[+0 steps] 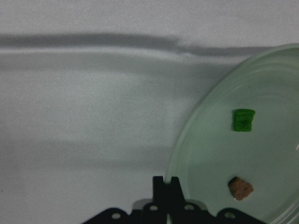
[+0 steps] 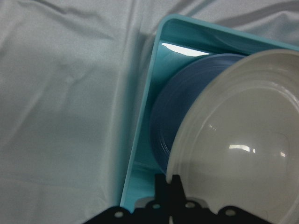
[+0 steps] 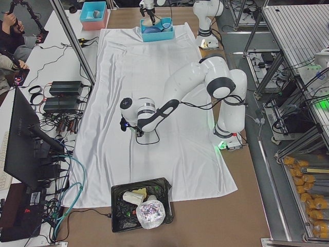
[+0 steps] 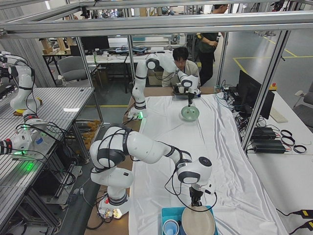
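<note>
A pale green plate (image 4: 190, 112) lies on the white cloth under my left gripper; in the left wrist view it holds a green piece (image 1: 243, 120) and a brown piece (image 1: 240, 188). The left fingers are together at the plate's rim; whether they pinch it is unclear. At the other end, my right gripper has its fingers together at the rim of a cream plate (image 2: 238, 168), which sits over a blue plate (image 2: 166, 112) in a turquoise bin (image 2: 145, 107); whether it grips that rim is unclear.
A black lined bin (image 3: 123, 221) with foil-covered and other items stands beyond the cloth at the camera left view's bottom. Monitors and cables (image 3: 31, 149) line one side, frame posts run alongside, and most of the cloth (image 3: 133, 67) is clear.
</note>
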